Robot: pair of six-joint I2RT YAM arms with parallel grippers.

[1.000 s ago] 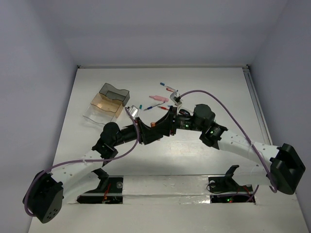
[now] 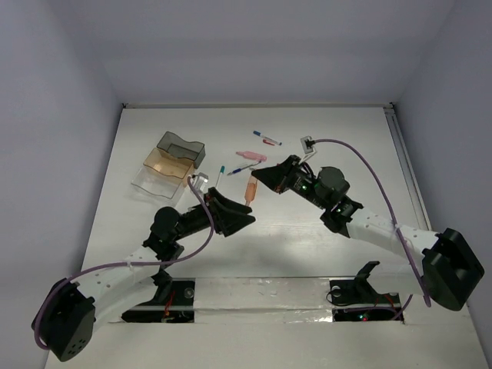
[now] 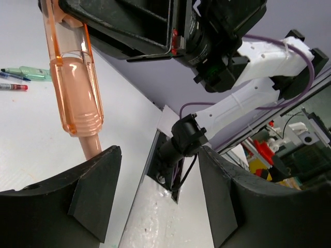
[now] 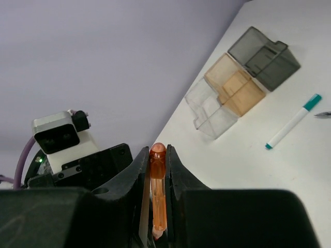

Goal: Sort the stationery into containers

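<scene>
An orange see-through highlighter [image 2: 251, 190] hangs tip-down from my right gripper [image 2: 257, 174]; in the right wrist view its rounded end [image 4: 158, 151] shows between the nearly closed fingers. My left gripper stands open and empty, with the highlighter [image 3: 77, 98] above and beside its left finger. Three containers touch side by side at the table's left: grey [image 2: 183, 148], orange [image 2: 167, 164] and clear [image 2: 155, 183]. A white marker with a green cap [image 4: 294, 121] lies to their right.
Farther back lie a blue-capped marker [image 2: 267, 137], a pink highlighter-like item [image 2: 251, 155] and a blue pen [image 2: 242, 168]. A red pen [image 3: 13, 87] and a green item [image 3: 35, 73] show in the left wrist view. The table's right side is clear.
The grippers were together around the orange highlighter. My right gripper has drawn up and away with it, turning so that it hangs down; the left has opened clear of it.
</scene>
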